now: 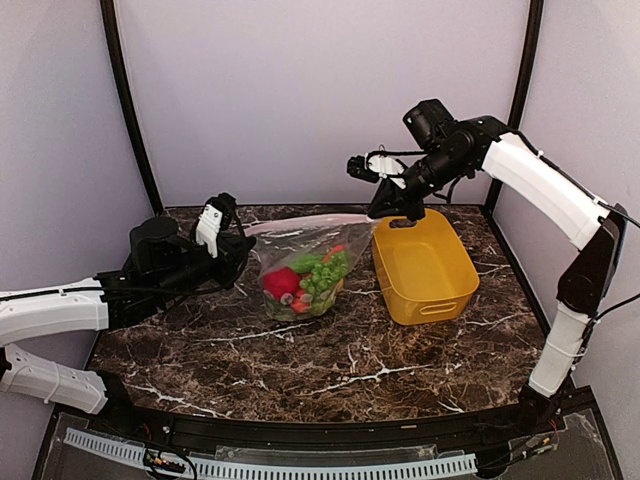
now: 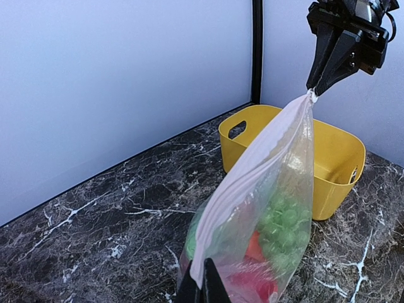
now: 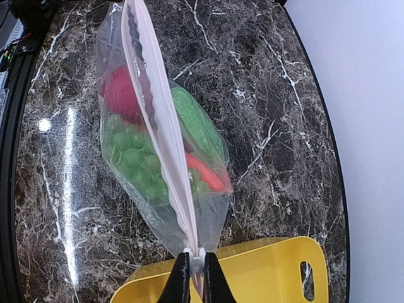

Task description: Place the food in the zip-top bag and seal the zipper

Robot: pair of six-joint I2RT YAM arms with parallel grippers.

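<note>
A clear zip bag (image 1: 310, 285) holding red, green and orange food stands on the marble table, its pink zipper strip (image 3: 164, 139) stretched taut between both grippers. My left gripper is shut on the strip's left end, at the lower middle of the left wrist view. My right gripper is shut on the strip's other end at the zipper tab, above the yellow bin's left edge. The food inside shows as a red piece, green grapes, a green oblong and an orange piece. Whether the zipper is sealed I cannot tell.
A yellow bin (image 1: 425, 270), empty as far as it shows, stands right of the bag. Bare table (image 1: 250, 370) lies in front of both. White walls enclose the back and sides.
</note>
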